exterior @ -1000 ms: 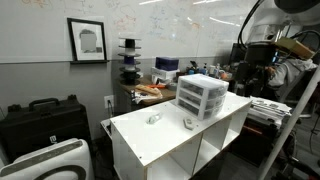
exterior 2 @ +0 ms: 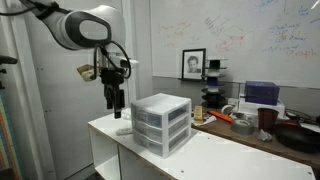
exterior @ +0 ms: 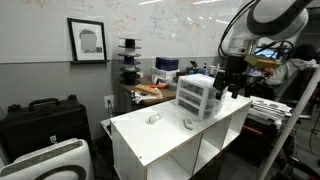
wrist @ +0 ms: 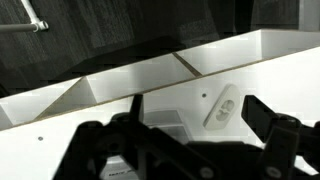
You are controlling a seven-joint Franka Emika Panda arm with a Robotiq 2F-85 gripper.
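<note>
My gripper stands open, its dark fingers (wrist: 258,112) wide apart with nothing between them. In exterior view 2 the gripper (exterior 2: 113,103) points down above the left end of the white cabinet, left of the drawer unit (exterior 2: 163,126) and apart from it. That unit is a three-tier box with a white frame and translucent drawers. The wrist view shows its top edge (wrist: 165,118) behind the left finger. Beyond the gap between the fingers lies a pale oblong item (wrist: 223,106) on the white top.
On the cabinet top (exterior: 150,138) lie two small pale items (exterior: 153,119). Behind stands a wooden bench with a black pan (exterior 2: 297,133), a blue box (exterior 2: 262,92) and a stacked dark rack (exterior: 129,62). The cabinet's front has open compartments; its top is clear to the right in exterior view 2.
The arm has moved left in exterior view 1, towards the drawer unit. The drawer unit and small items on the cabinet have not moved.
</note>
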